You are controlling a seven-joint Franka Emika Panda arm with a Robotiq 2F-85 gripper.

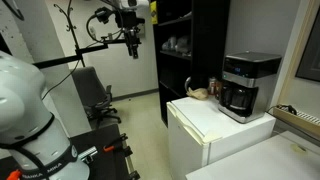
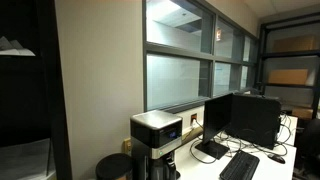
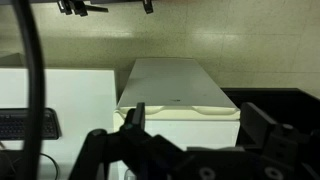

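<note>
My gripper hangs high at the upper left of exterior view 1, well away from the white cabinet. Its two dark fingers stand wide apart along the lower part of the wrist view, with nothing held between them. A black and silver coffee maker with a dark carafe stands upright on the cabinet's white top. In exterior view 2 the same coffee maker shows beside a desk. From above, the wrist view shows the white cabinet, partly hidden by the fingers.
A small brownish item sits behind the cabinet's top left corner. Dark shelves rise behind it. An office chair stands at the left. A monitor and keyboard occupy the desk. Floor is clear by the cabinet.
</note>
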